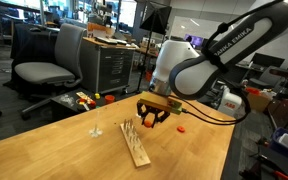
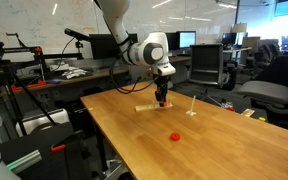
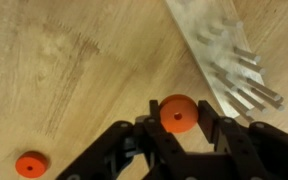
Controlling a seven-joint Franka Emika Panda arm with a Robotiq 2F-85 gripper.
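Note:
In the wrist view, an orange-red disc (image 3: 178, 113) with a small centre hole is pinched in my gripper, its black fingers on either side. A pale wooden board (image 1: 136, 146) with several short pegs (image 3: 239, 75) at one end lies close by on the table. In exterior view 1, the gripper (image 1: 149, 117) hangs just right of the peg end, with a bit of orange showing between its fingers. A second red disc (image 3: 31, 165) rests flat on the table, well apart from the gripper.
A thin post on a stand (image 1: 97, 125) rises from the table left of the board. Dark and red items (image 1: 86, 101) sit by the far edge, near an office chair (image 1: 48, 66). Much of the wooden table (image 1: 44, 150) is bare.

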